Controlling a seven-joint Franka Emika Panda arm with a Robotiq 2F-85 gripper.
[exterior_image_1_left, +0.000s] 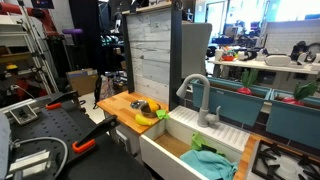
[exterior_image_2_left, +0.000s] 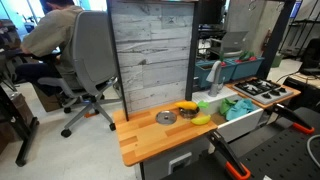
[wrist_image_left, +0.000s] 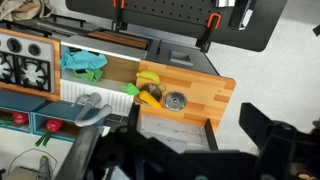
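In the wrist view my gripper stands open, its dark fingers at the bottom of the picture with nothing seen between them. A wooden counter lies below. On it are a yellow banana-shaped piece, an orange-yellow item and a round metal dish. Close to the sink edge is a small green item. A crumpled teal cloth lies in the sink, also visible as a cloth in exterior view 1. I cannot make out the gripper in either exterior view.
A grey faucet rises behind the sink. The stove is beyond it, with blue planters along the back. A tall white plank panel backs the counter. Black clamps with orange parts edge the dark table.
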